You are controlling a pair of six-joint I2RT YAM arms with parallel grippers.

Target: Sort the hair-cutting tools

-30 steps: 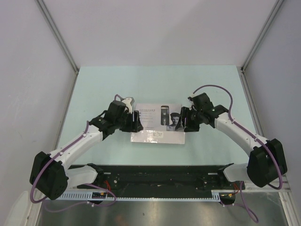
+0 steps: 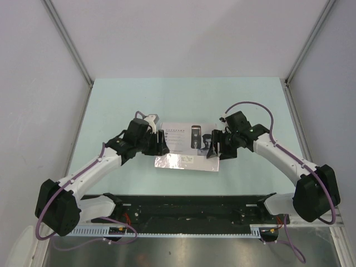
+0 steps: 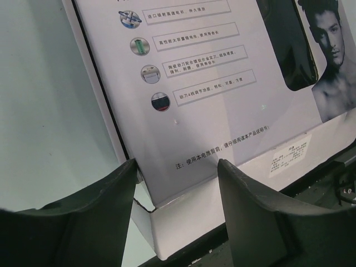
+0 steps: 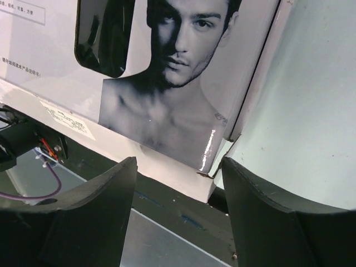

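A white box (image 2: 178, 142) printed with a hair clipper and a man's face lies at the centre of the table, its lid seemingly shut. A pale front flap (image 2: 186, 162) hangs toward the robot's side. At the box's front left corner, my left gripper is shut on the lid's corner, one finger at the side edge and the other over the printed top. My right gripper stands part open at the front right corner, with the lid's corner (image 4: 204, 167) between its fingers. Any tools inside are hidden.
The pale table (image 2: 183, 100) is bare behind the box and to both sides. A dark beam (image 2: 183, 214) runs along the front edge. A purple cable (image 2: 261, 105) loops above the right arm.
My right gripper shifted slightly left at the box's corner. The box's front flap has tilted a little. My left gripper has stayed in place.
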